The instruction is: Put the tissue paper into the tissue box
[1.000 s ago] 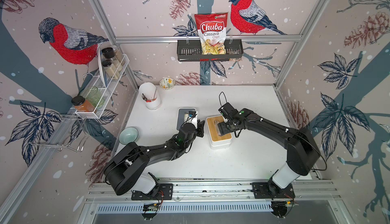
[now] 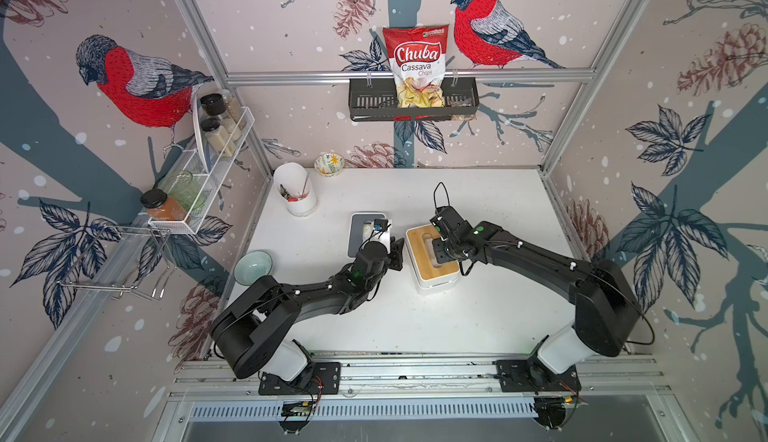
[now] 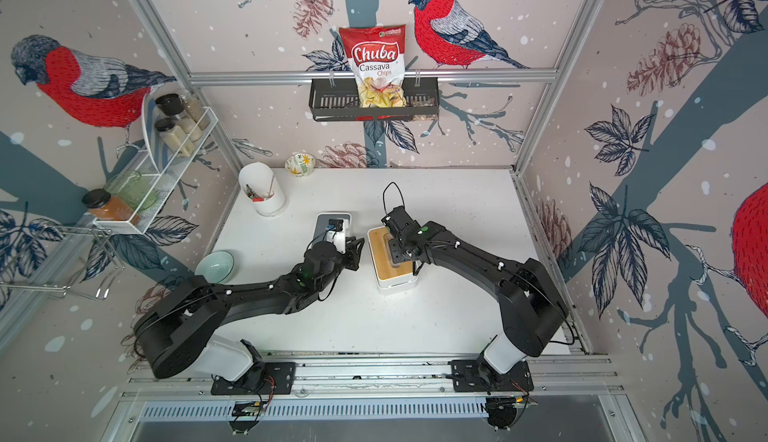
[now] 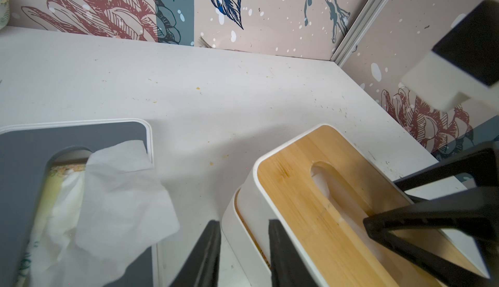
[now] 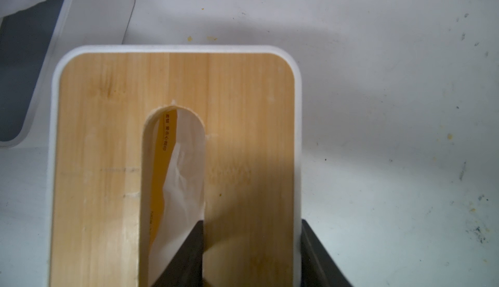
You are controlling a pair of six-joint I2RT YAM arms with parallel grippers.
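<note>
The tissue box (image 2: 419,249) has a bamboo top with a long slot. My right gripper is shut on the strip of lid between slot and right edge. White tissue paper (image 5: 182,177) and yellow packaging (image 5: 159,177) show inside the slot. In the left wrist view, the lid part (image 4: 283,167) sits askew over the white lower part (image 4: 244,245), a dark-edged gap between them. Beside the box, my left gripper has parted fingers, their tips near the lower part's left side; nothing is visibly held.
A grey-topped box (image 4: 111,131) with white tissue (image 4: 124,193) sticking from its slot stands left of the bamboo one. A white canister (image 2: 296,189), a patterned bowl (image 2: 329,164) and a green bowl (image 2: 253,267) stand farther left. The table's right side is clear.
The right gripper and the bamboo-topped part have shifted slightly right, with the box turned a little. The left forearm has moved a little; its gripper is nearly where it was.
</note>
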